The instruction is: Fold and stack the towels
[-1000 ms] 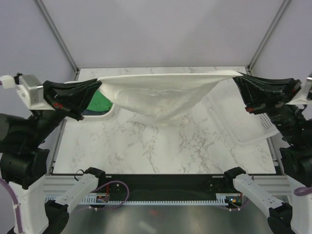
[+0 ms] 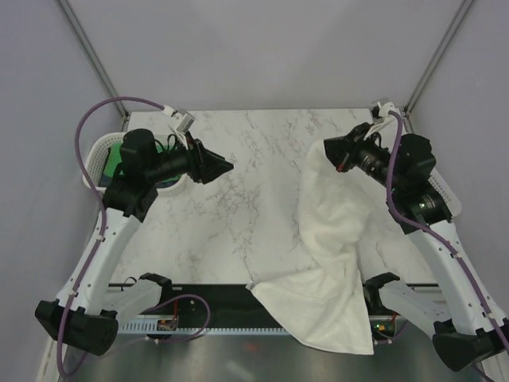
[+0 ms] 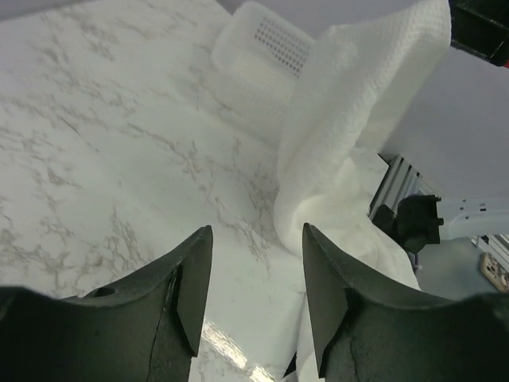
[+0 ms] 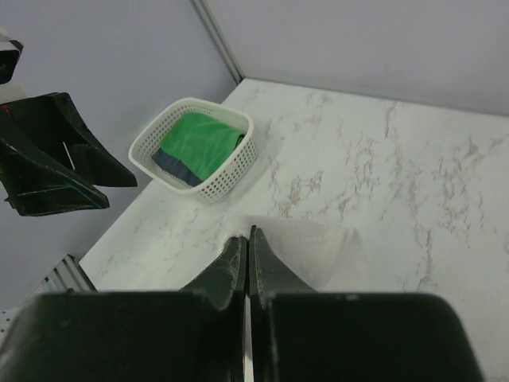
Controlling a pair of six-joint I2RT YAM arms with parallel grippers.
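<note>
A white towel (image 2: 330,231) hangs from my right gripper (image 2: 338,155), which is shut on it, and spills over the table's front edge, its lower end spread out below. In the right wrist view the towel (image 4: 302,247) shows at the shut fingertips. My left gripper (image 2: 216,165) is over the left of the table with nothing between its parted fingers; in the left wrist view the towel (image 3: 334,135) is ahead of it, to the right.
A white basket (image 4: 231,167) with folded green (image 4: 199,139) and dark towels sits at the left. An empty white basket (image 3: 246,48) stands at the right, partly hidden. The marble table (image 2: 238,199) is clear in the middle.
My left gripper has let go of the towel it held a second ago. Both arms have shifted, and the towel now dangles from the right gripper alone, lower over the front edge.
</note>
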